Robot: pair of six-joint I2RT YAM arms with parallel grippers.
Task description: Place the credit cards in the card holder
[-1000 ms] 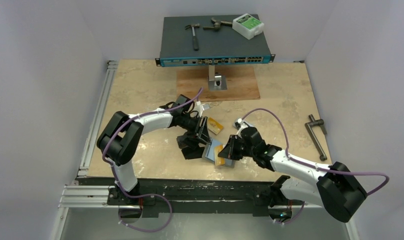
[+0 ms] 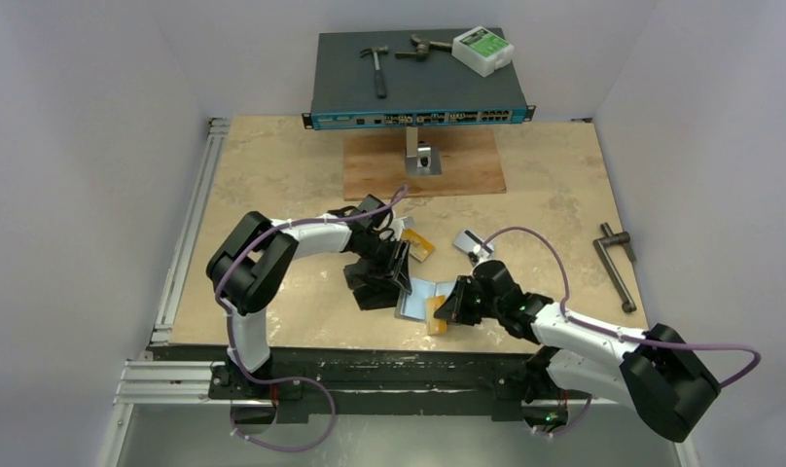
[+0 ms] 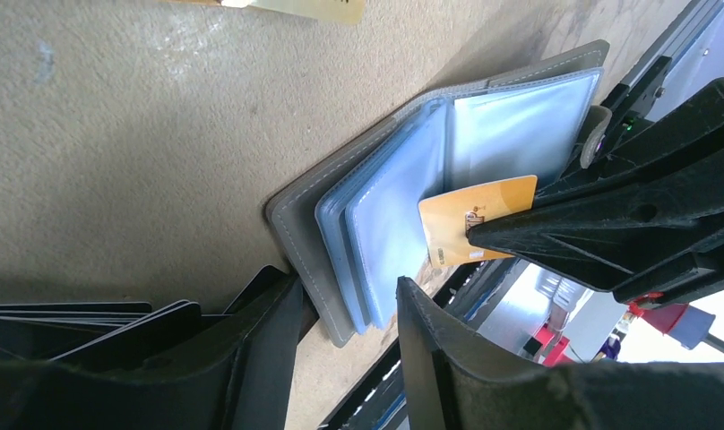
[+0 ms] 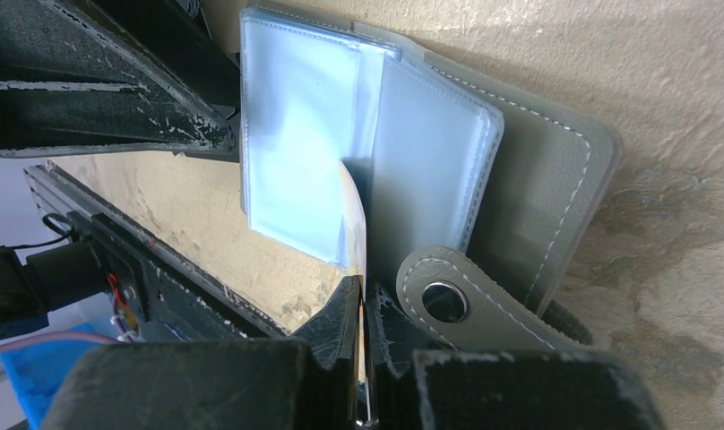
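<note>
The open card holder (image 2: 416, 297), blue sleeves on a grey cover, lies at the front middle. My right gripper is shut on a yellow card, seen edge-on at the sleeves' fold in the right wrist view, where part of it reaches between the sleeves. My left gripper stands open at the holder's left end, above black cards (image 3: 116, 331); whether its fingertips touch the holder is unclear. Another yellow card (image 2: 418, 243) lies behind the holder, and a grey-white card (image 2: 472, 241) is to its right.
Metal tools (image 2: 615, 277) lie at the right edge. A rack device (image 2: 418, 83) with hammers and a white box stands at the back over a wooden board (image 2: 477, 175). The table is clear at the far left.
Both grippers have moved slightly toward the front and right, the right one with the yellow card and the card holder shifting along.
</note>
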